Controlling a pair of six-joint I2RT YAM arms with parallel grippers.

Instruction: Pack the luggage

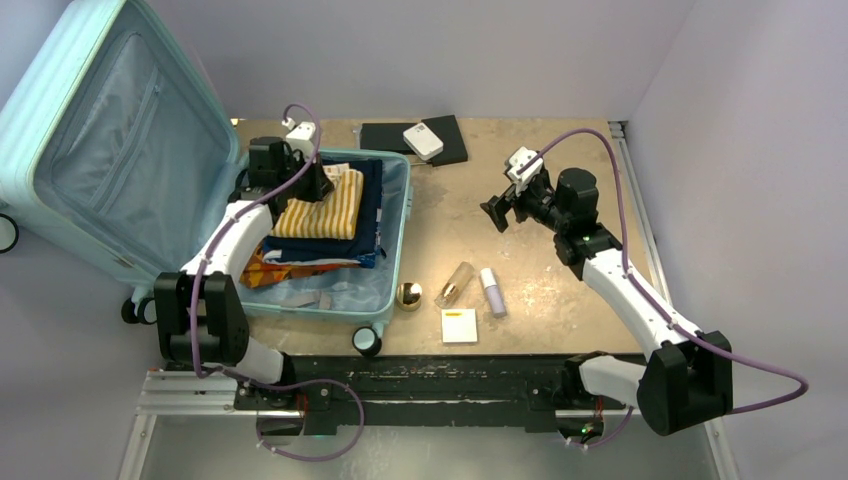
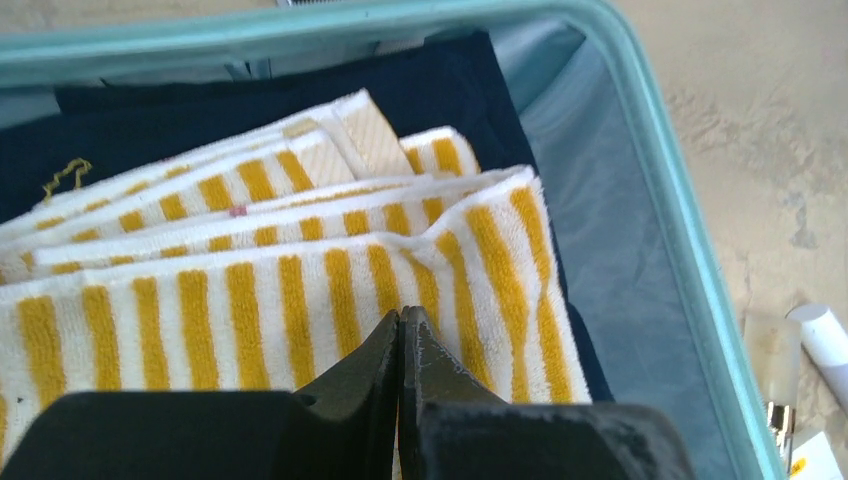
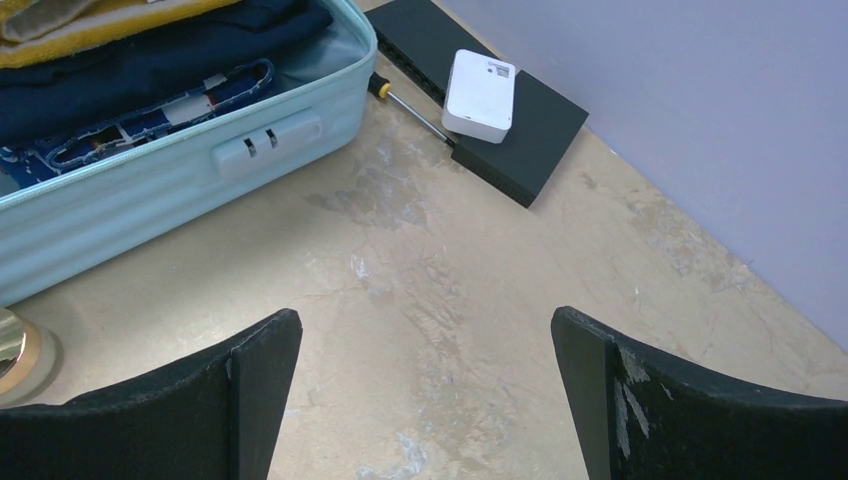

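An open light-blue suitcase [image 1: 394,260] holds stacked clothes: navy fabric [image 1: 367,200], an orange patterned item [image 1: 260,272] and, on top, a yellow-striped white towel [image 1: 320,220]. My left gripper [image 1: 323,183] is over the towel; in the left wrist view its fingers [image 2: 360,390] are closed, with nothing visible between them, and hide part of the towel. My right gripper [image 1: 496,208] stands open and empty over the bare table to the suitcase's right.
Black slabs [image 3: 530,150] with a white box [image 3: 478,90] lie at the back beside a screwdriver [image 3: 420,118]. A bottle [image 1: 492,292], a clear container [image 1: 455,282], a gold round item [image 1: 408,296] and notes [image 1: 459,330] lie at the front. The table's right part is mostly clear.
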